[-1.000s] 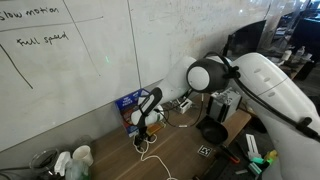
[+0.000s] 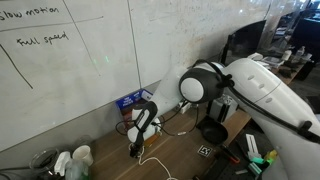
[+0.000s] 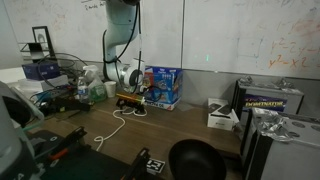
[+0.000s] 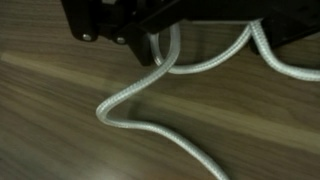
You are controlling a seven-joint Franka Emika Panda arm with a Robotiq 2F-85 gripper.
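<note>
A white braided rope (image 4: 130, 100) lies in loose curves on the brown wooden table, with part of it passing under and between the gripper's black fingers. Low over the tabletop, my gripper is open, its fingers wide apart at the top of the wrist view. In exterior view 2 the rope (image 3: 120, 122) trails from beneath the gripper (image 3: 130, 102) towards the front of the table. Exterior view 1 shows the gripper (image 2: 134, 152) at the rope's far end, where the arm hides some of the rope. Whether the fingers touch it, I cannot tell.
A blue box (image 3: 163, 85) stands behind the gripper by the whiteboard. The black pan (image 3: 197, 160) sits at the front right, near a silver appliance (image 3: 275, 140). A white cup (image 2: 83, 155) is at the left in exterior view 1. Bare table lies between rope and pan.
The arm has come lower and slightly left in exterior view 1, and its gripper is nearer the table. More of the rope's far end is now covered by the gripper.
</note>
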